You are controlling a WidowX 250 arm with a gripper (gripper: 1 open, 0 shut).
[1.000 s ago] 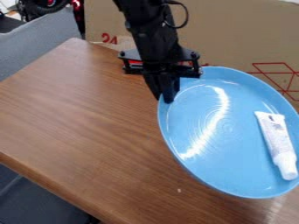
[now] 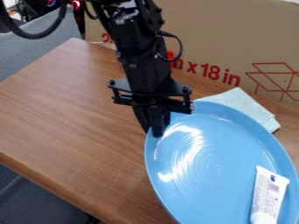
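Observation:
My black gripper (image 2: 156, 122) is shut, its fingertips at the upper left rim of a large blue plate (image 2: 205, 175); whether the rim is between them is hard to tell. A white tube (image 2: 267, 197) lies on the plate's right side.
A folded pale blue cloth (image 2: 243, 106) lies behind the plate. A cardboard box (image 2: 239, 39) stands along the back. The wooden table (image 2: 70, 114) is clear on the left, with its edge toward the lower left.
The gripper has moved toward the camera, and the plate with the tube has shifted the same way, uncovering the cloth behind it.

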